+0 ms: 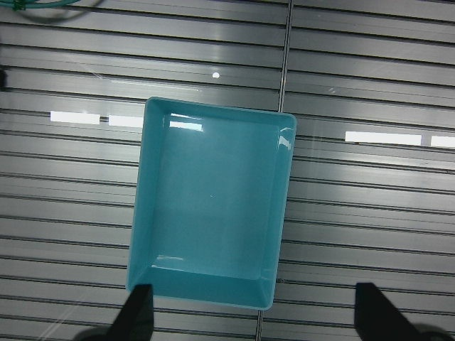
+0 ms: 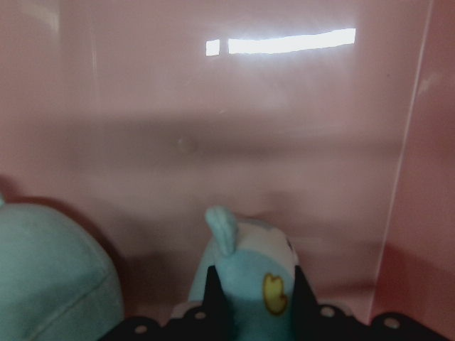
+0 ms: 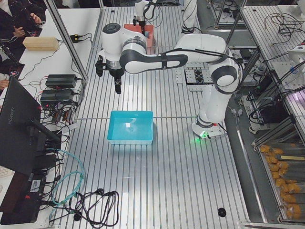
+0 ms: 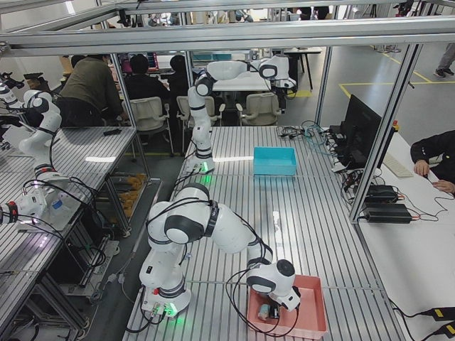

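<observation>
My left gripper stands open, empty, raised over the table beside an empty blue bin (image 1: 210, 199), which also shows in the camera left view (image 3: 130, 128). My right gripper is down in the pink bin (image 4: 309, 312), its fingers either side of a light blue plush toy (image 2: 256, 249) with a white face and yellow patch, apparently gripping it. A second, larger light blue plush piece (image 2: 53, 277) lies left of it in the right wrist view.
Cables (image 3: 95, 205) lie at the table's near-left corner in the camera left view. A monitor (image 3: 19, 138) and black boxes line that side. The slatted table around the blue bin is mostly clear.
</observation>
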